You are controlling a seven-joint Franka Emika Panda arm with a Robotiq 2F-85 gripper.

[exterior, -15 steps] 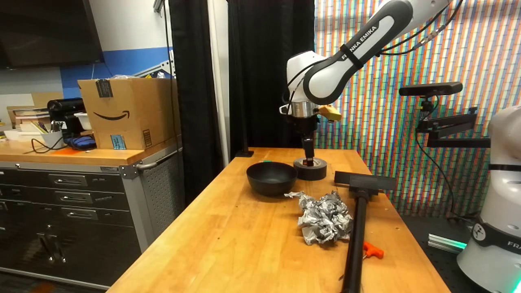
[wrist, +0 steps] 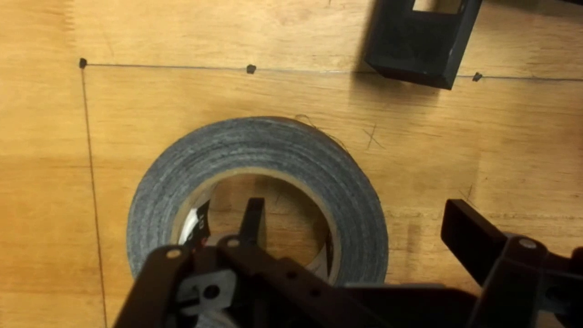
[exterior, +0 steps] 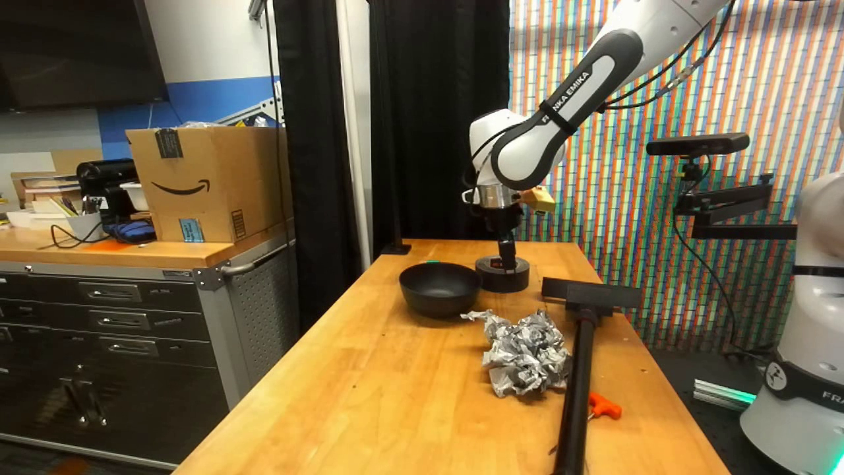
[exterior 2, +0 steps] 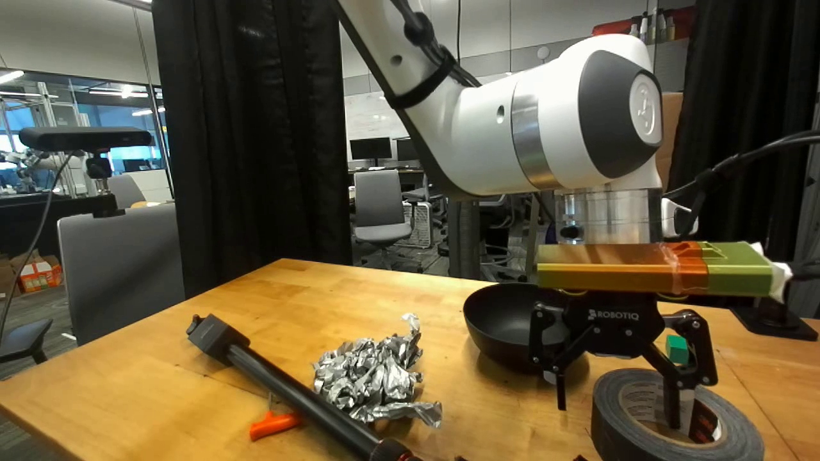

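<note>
A roll of dark grey duct tape (wrist: pixel 262 145) lies flat on the wooden table, its hole facing up. My gripper hangs over it with its fingers open. One finger (wrist: pixel 253 218) points into the roll's hole, while the other finger (wrist: pixel 473 232) is outside the ring. In exterior view 2 the gripper (exterior 2: pixel 617 403) straddles the near-bowl wall of the tape (exterior 2: pixel 611 422), with a gap visible on the outer side. Seen from exterior view 1, the gripper hides part of the tape (exterior: pixel 515 282).
Close by stands a black bowl (exterior: pixel 440 289). Crumpled foil (exterior: pixel 526 353), a black long-handled tool (exterior: pixel 583 348) and an orange-handled item (exterior: pixel 605 407) lie towards the near end. A small green block (exterior 2: pixel 677 349) sits behind the tape. The left front of the table is bare.
The arm has come down and slightly to the right in exterior view 1, bringing the gripper lower at the tape. The tape, bowl, foil and tool have stayed put.
</note>
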